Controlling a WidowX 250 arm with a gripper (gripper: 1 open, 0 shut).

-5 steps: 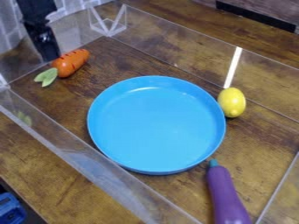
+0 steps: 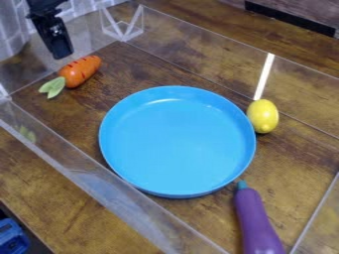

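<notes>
The black gripper is at the top left, above and left of an orange carrot with green leaves; whether it is open or shut is unclear. A blue plate lies in the middle. A yellow lemon-like object lies right of it, and a purple eggplant-like object at the lower right.
Clear plastic walls edge the wooden work area. A blue object is at the lower left corner, outside the wall. Bare wood lies above the plate and left of it.
The gripper has moved slightly up from beside the carrot. The objects on the table have not visibly moved.
</notes>
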